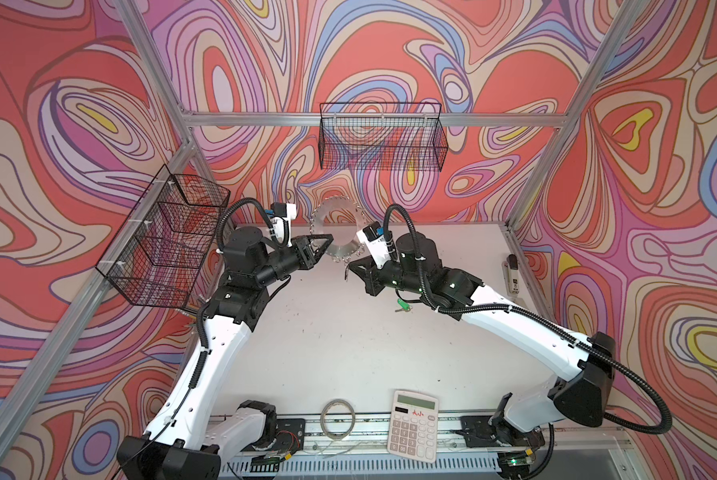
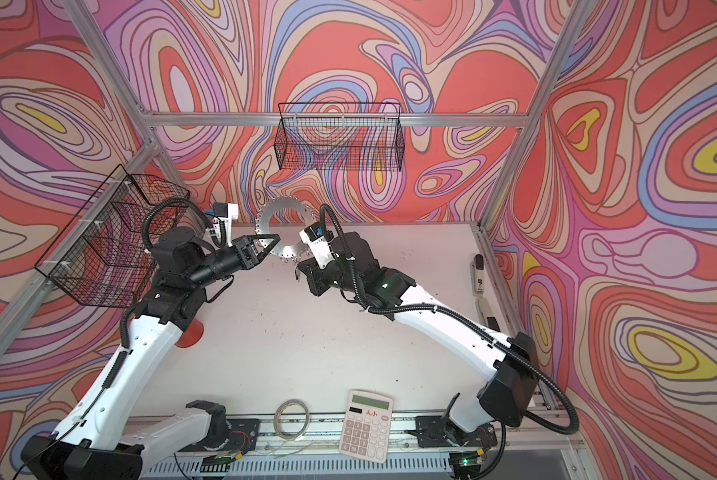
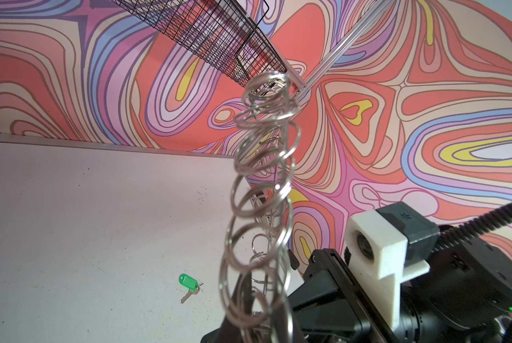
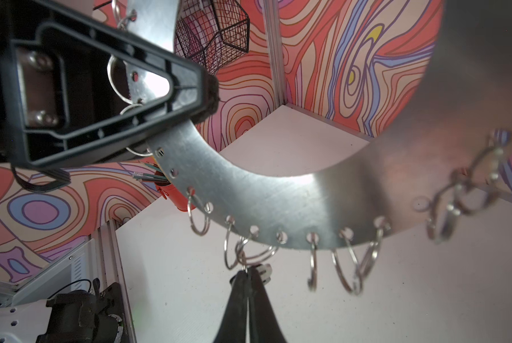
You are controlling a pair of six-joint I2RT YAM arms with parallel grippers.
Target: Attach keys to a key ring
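A large flat metal ring (image 4: pixel 278 188) stands upright, with small wire rings looped through holes along its rim. My left gripper (image 1: pixel 326 242) is shut on its left side. At the lower edge of the large ring, my right gripper has its fingertips closed, beside one of the small rings (image 4: pixel 228 248). A small key (image 1: pixel 346 273) hangs at those fingertips; in the right wrist view a dark and silver piece (image 4: pixel 262 272) shows just behind them. Whether its loop passes through a small ring cannot be told. Another key with a green tag (image 3: pixel 188 281) lies on the table.
Wire baskets hang at the back (image 1: pixel 383 144) and at the left (image 1: pixel 166 240). A red pen cup (image 4: pixel 178 197) stands at the table's left. A calculator (image 1: pixel 412 426) and a coiled cable (image 1: pixel 337 419) lie in front. The table's middle (image 1: pixel 326 344) is mostly clear.
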